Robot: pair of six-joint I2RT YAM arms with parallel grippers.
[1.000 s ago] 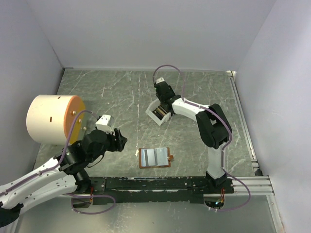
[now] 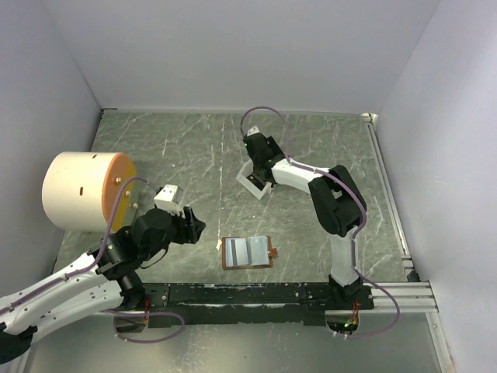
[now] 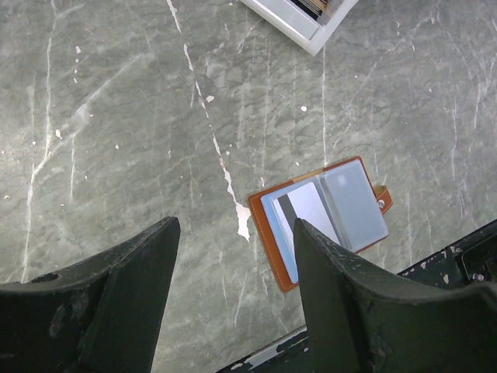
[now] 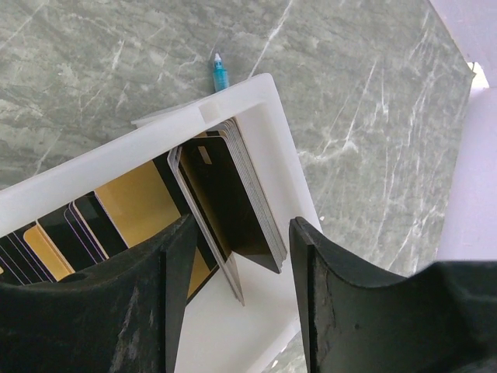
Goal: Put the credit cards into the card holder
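Note:
A white tray [image 4: 85,163] holds a row of dark and gold cards [image 4: 140,206] and, at its right end, a stack of dark cards [image 4: 224,190]. My right gripper is over that end, its fingers part open either side of the stack's lower part; whether they touch it I cannot tell. The brown card holder [image 3: 268,237], with clear sleeves and a white card inside, lies open near the front edge. My left gripper stands open above the table at the left, nothing between its fingers.
A large cream cylinder [image 2: 78,190] with an orange end stands at the left. A small blue pen-like object [image 4: 220,74] lies behind the tray. The table between the holder and tray is clear. Walls enclose the back and sides.
My right gripper has moved slightly left and toward the front over the tray, which now hides more of it. The left arm has hardly moved.

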